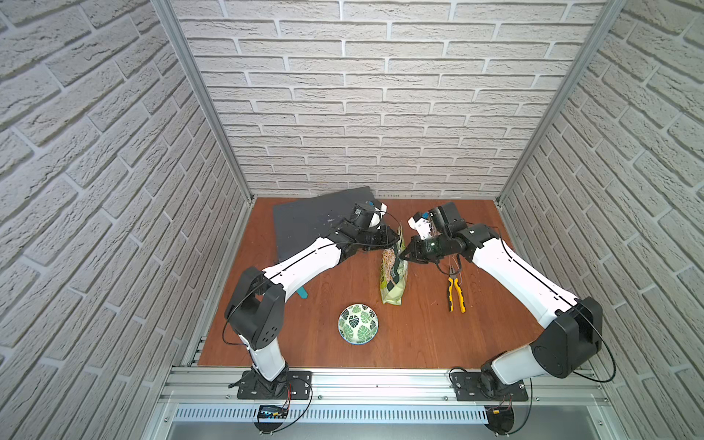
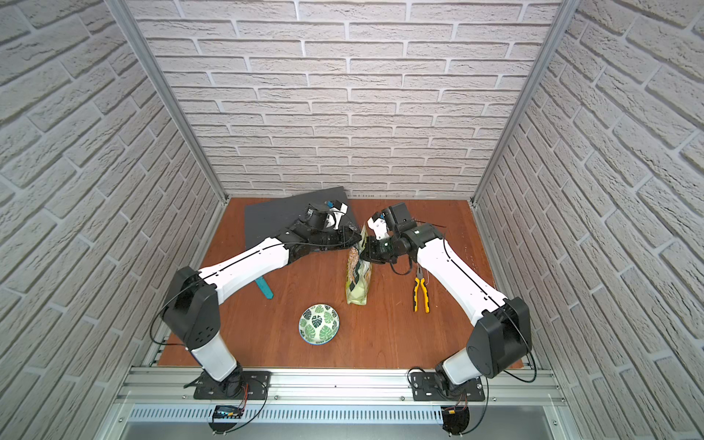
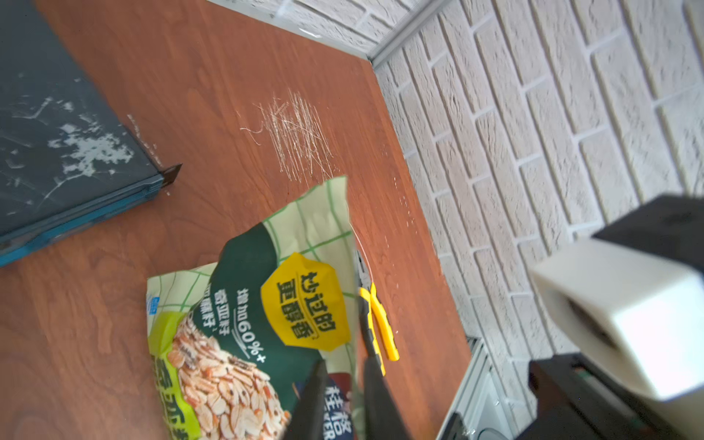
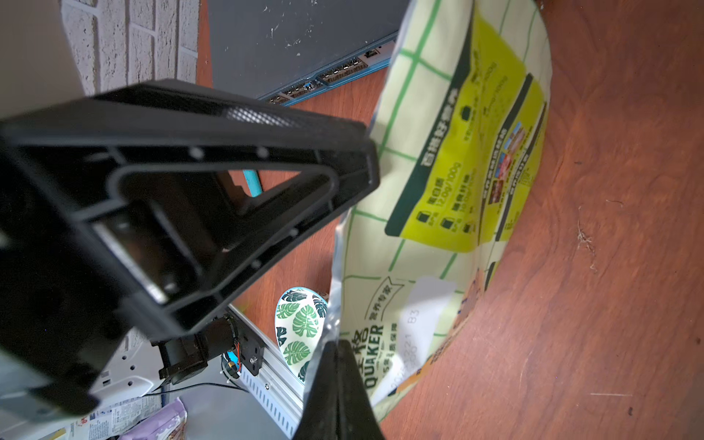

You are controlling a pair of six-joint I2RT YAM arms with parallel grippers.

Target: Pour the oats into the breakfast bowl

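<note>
The oat bag stands in the middle of the table, green and cream with printed oats. My left gripper is at its top from the left; its blurred fingertips sit against the bag in the left wrist view, their opening unclear. My right gripper is at the bag's upper right side; in the right wrist view its fingers are shut together at the bag's edge, with any hold on it unclear. The leaf-patterned bowl sits nearer the front, left of the bag.
A dark grey device with ports along its edge covers the back left, with a teal item at its front. Yellow-handled pliers lie to the right. The front middle-right of the table is clear.
</note>
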